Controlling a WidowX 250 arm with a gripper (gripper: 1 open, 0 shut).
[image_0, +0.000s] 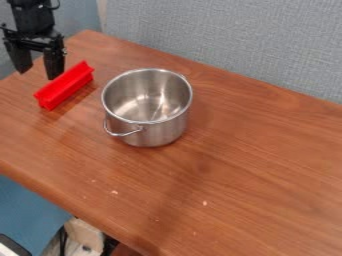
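Observation:
My black gripper hangs at the upper left, its fingers apart and pointing down, just above and left of a long red block lying on the wooden table. Nothing shows between the fingers. A steel pot with wire handles stands right of the block, upright and apart from it; its inside looks empty.
The wooden table is clear on the right and toward the front. A grey padded wall runs behind it. Past the table's left edge show blue floor and some cables at the bottom.

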